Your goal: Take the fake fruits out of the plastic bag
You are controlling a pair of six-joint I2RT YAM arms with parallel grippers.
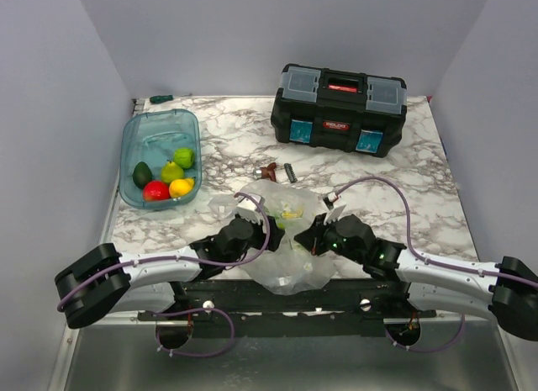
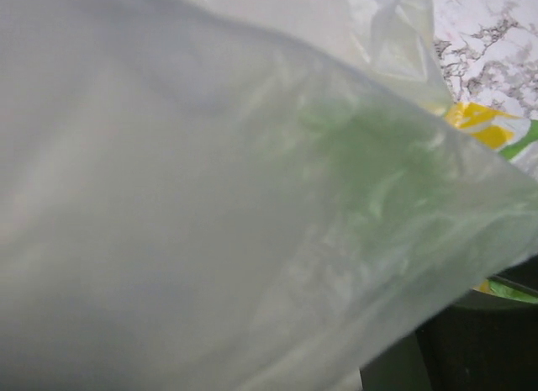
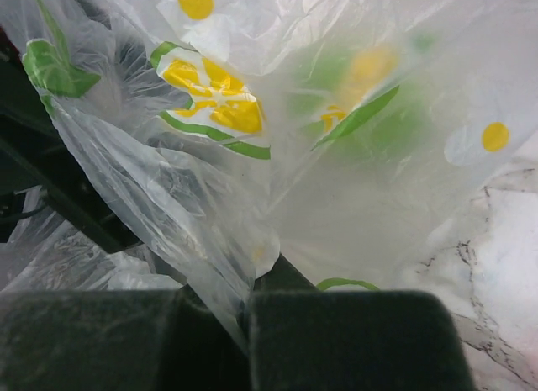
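Note:
A translucent plastic bag (image 1: 290, 273) with yellow and green print lies crumpled between my two grippers. My right gripper is shut, and bag film gathers into the line between its fingers. My left gripper (image 1: 276, 236) stands open at the bag's left side; in its own wrist view the film (image 2: 168, 198) covers most of the picture, and its fingers are largely hidden. A blurred green patch (image 2: 378, 168) shows through that film; whether it is print or a fruit, I cannot tell.
At the back left a clear bin (image 1: 134, 139) holds an avocado (image 1: 143, 173), a pear (image 1: 171, 172), a lemon (image 1: 180, 187), a red fruit (image 1: 155, 191) and a green one (image 1: 183, 157). A black toolbox (image 1: 339, 109) stands at the back. Small brown (image 1: 267, 171) and dark (image 1: 290, 172) items lie behind the bag.

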